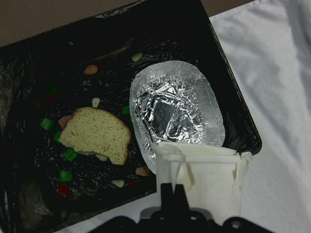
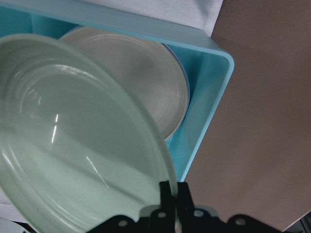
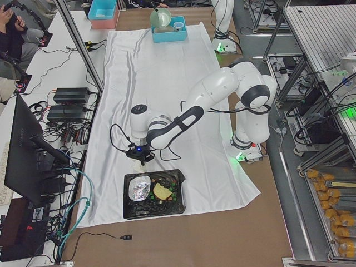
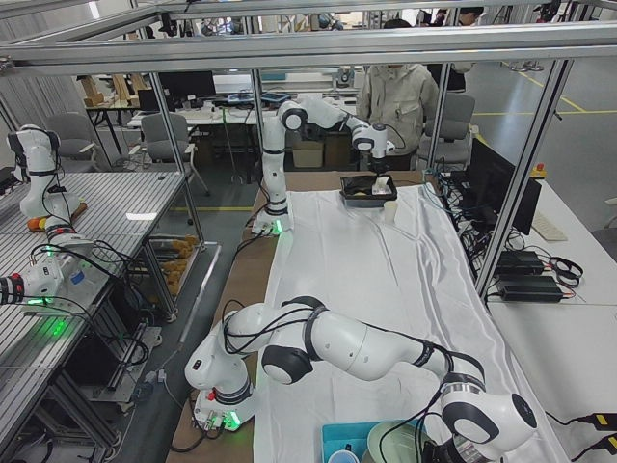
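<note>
My left gripper [image 3: 142, 153] is shut on a white, crumpled-rimmed paper container [image 1: 209, 179], just beyond a black tray [image 3: 133, 208] [image 1: 228, 111]. The tray holds an oval foil dish [image 3: 139, 188] [image 1: 172, 107], a bitten bread slice [image 3: 163, 192] [image 1: 95, 131] and scattered coloured bits. A pale cup [image 4: 389, 212] stands by the tray in the right camera view. At the far end, my right gripper is shut on the rim of a pale green plate [image 2: 73, 131] over a blue bin [image 2: 209, 92] containing another round dish [image 2: 150, 77].
A white cloth [image 3: 150, 72] covers the middle of the table and is largely clear between tray and bin. Monitor [image 3: 25, 156], cables and a metal post line the left side in the left camera view; a metal bench [image 3: 317, 39] stands right.
</note>
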